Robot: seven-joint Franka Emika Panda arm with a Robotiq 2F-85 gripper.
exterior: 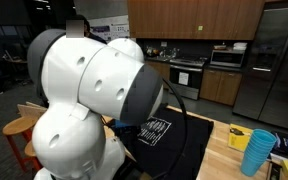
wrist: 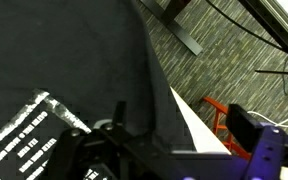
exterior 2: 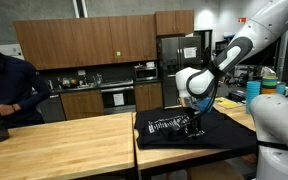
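A black cloth (exterior: 192, 140) with white markings lies spread over the wooden table. It fills the left of the wrist view, where the cloth (wrist: 74, 55) reaches the table edge and a loose fold runs toward the fingers. Over that edge my gripper stands open, its two dark fingers wide apart. The cloth's border passes below the gap; whether a finger touches it I cannot tell. In exterior view 2 the gripper (exterior 2: 193, 126) is low over the cloth near the table's front edge. The white arm hides much of the cloth in exterior view 1.
Blue stacked cups (exterior: 257, 153) and a yellow item (exterior: 239, 137) stand at the table's right side. Bare wood (exterior 2: 59, 145) stretches to the left in exterior view 2, where a person (exterior 2: 9, 85) stands. Beyond the table edge is grey floor (wrist: 199, 75) with an orange stool (wrist: 224, 122).
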